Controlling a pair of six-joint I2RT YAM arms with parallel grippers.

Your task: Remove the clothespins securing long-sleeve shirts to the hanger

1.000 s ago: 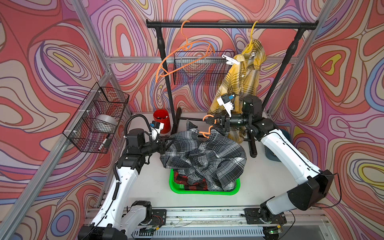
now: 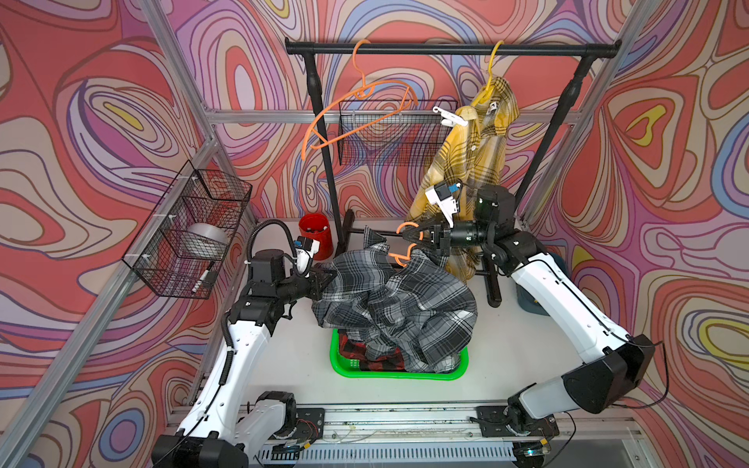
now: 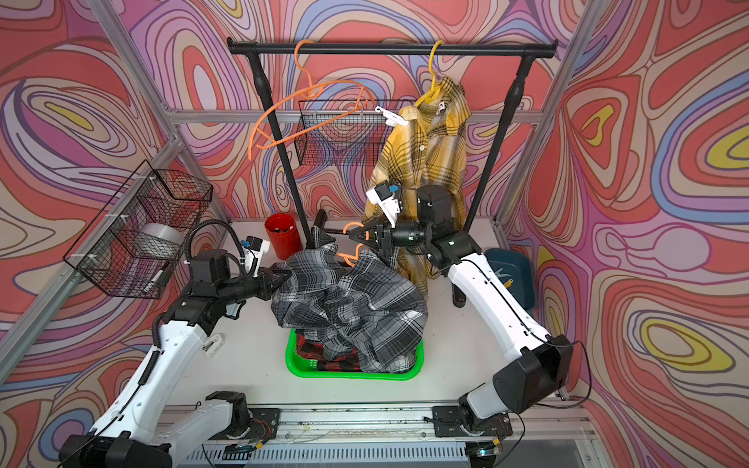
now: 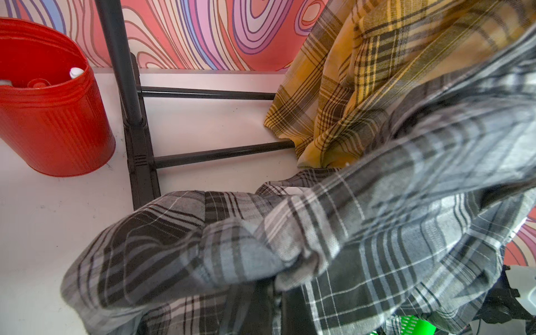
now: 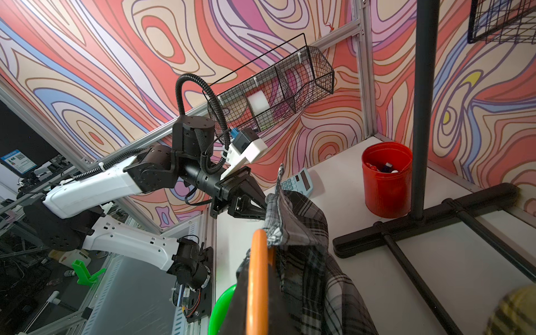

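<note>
A dark grey plaid shirt (image 2: 398, 319) with an orange hanger (image 2: 402, 257) at its collar hangs over the green basket (image 2: 339, 366). My right gripper (image 2: 413, 234) is shut on that hanger's hook, which fills the bottom middle of the right wrist view. My left gripper is shut at the shirt's left part (image 5: 251, 206), against its cloth; cloth hides whether anything is between the fingertips. A yellow plaid shirt (image 2: 452, 171) hangs on a yellow hanger (image 2: 489, 74), with a white clothespin (image 2: 448, 117) at one shoulder.
An empty orange hanger (image 2: 327, 105) hangs from the black rail (image 2: 421, 49). A red bucket (image 5: 388, 192) stands left of the rack's foot. A wire basket (image 2: 179, 234) is mounted at left, and a blue-grey bin (image 3: 515, 280) stands at right.
The grey shirt and the orange hanger at its collar have shifted very slightly upward. Both arms are almost unmoved.
</note>
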